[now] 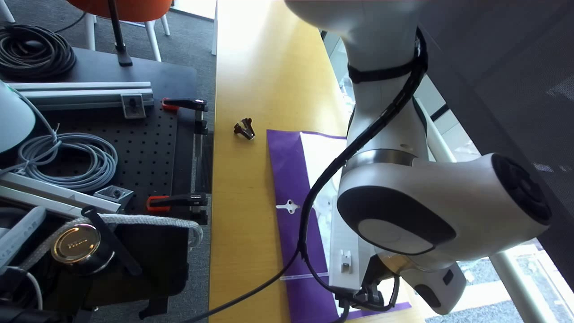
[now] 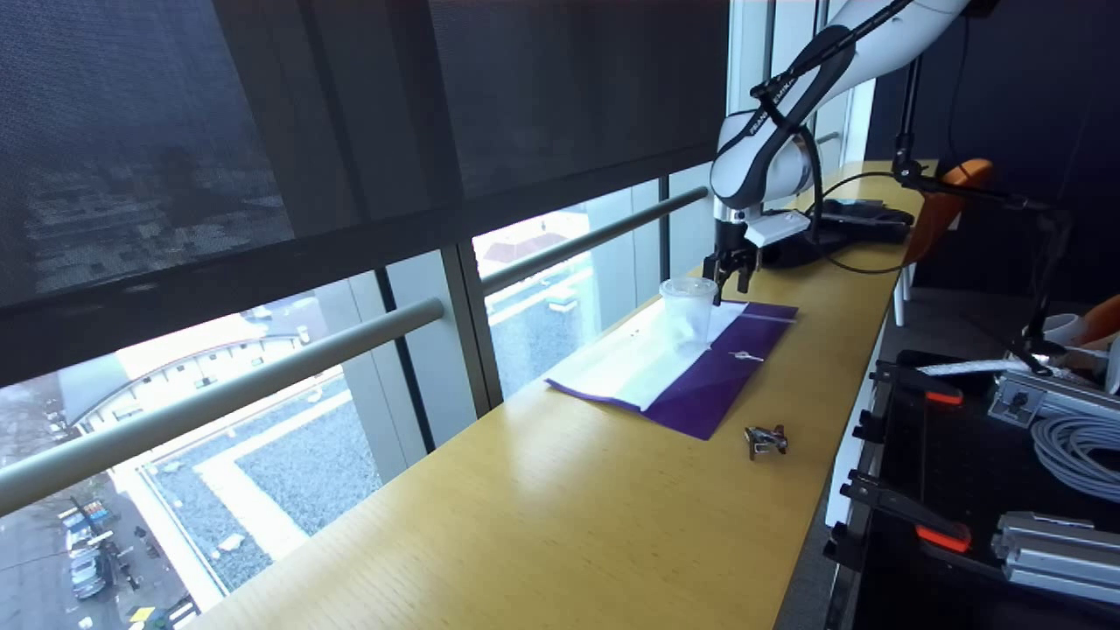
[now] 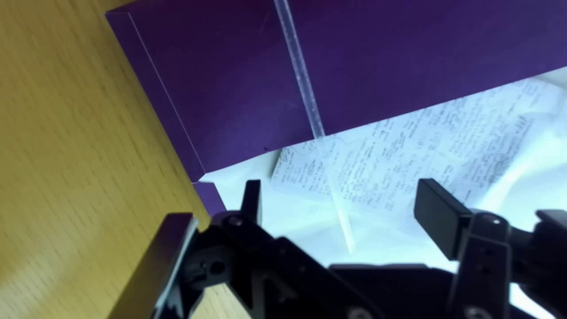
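My gripper stands open in the wrist view, with a wide gap and nothing held between its fingers. Below the gap, a thin clear strip or straw (image 3: 303,79) runs across the purple folder (image 3: 223,69) and onto its white part. Under that see-through white part shows paper with dense writing (image 3: 409,143). In exterior view 2, the gripper (image 2: 731,282) points down above the folder's far end, and a clear cup with a lid (image 2: 688,313) stands upright on the folder, in front of it. The arm hides the cup in exterior view 1.
A small metal staple-remover-like object (image 1: 245,128) lies on the wooden table (image 1: 242,215) beside the folder. A little silver piece (image 1: 289,206) rests on the purple part. Window rail (image 2: 567,247) borders one side, a clamped black bench (image 1: 145,145) the other. The near table is bare.
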